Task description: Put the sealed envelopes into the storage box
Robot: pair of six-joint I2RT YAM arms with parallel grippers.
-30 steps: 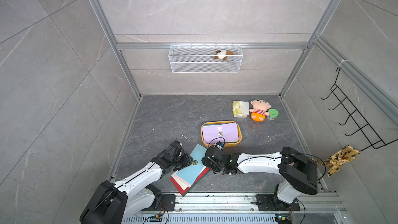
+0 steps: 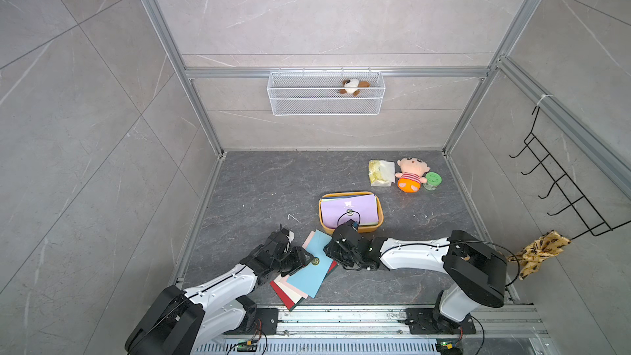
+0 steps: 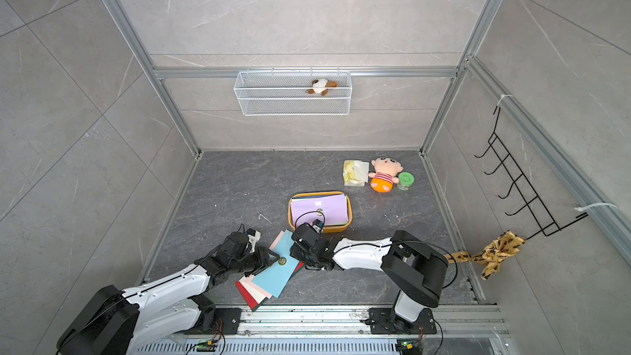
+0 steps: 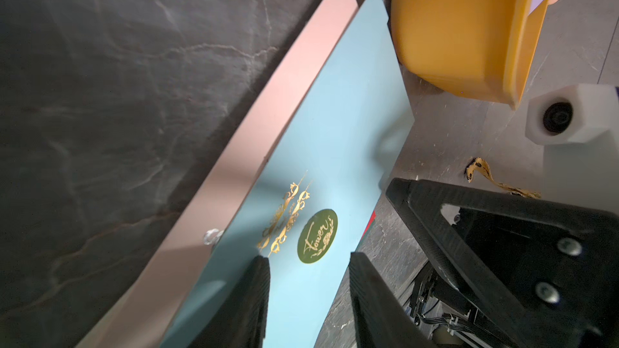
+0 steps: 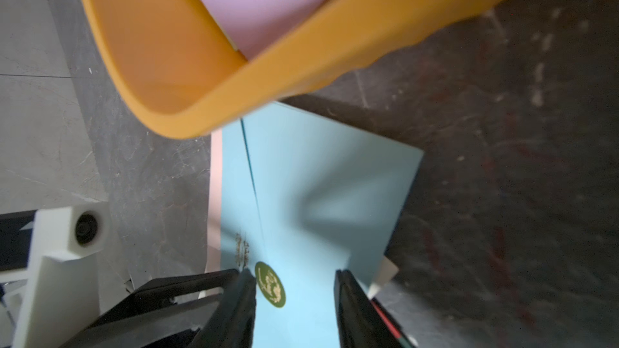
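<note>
A light blue envelope [image 2: 317,267] with a round green seal [image 4: 318,236] tops a fanned stack on the dark floor. Pink [image 4: 241,148] and red [image 2: 282,292] envelopes show beneath it. My left gripper is over the blue envelope near its left edge, fingers apart. In the right wrist view, my right gripper is open over the envelope's other side, nothing gripped. Behind the stack stands the yellow storage box [image 2: 380,218], with a lilac envelope [image 2: 338,207] lying on top inside. Whether either gripper's fingertips touch paper cannot be told.
A plush doll [image 2: 410,174], a yellow-white packet [image 2: 381,173] and a green-lidded jar [image 2: 433,179] occupy the back right. The box's near rim [image 5: 290,71] is close to my right gripper. Open floor lies at the back left.
The blue envelope has slid to the right over the stack, exposing pink along its left edge and covering more red on the right. Both grippers have shifted slightly rightward.
</note>
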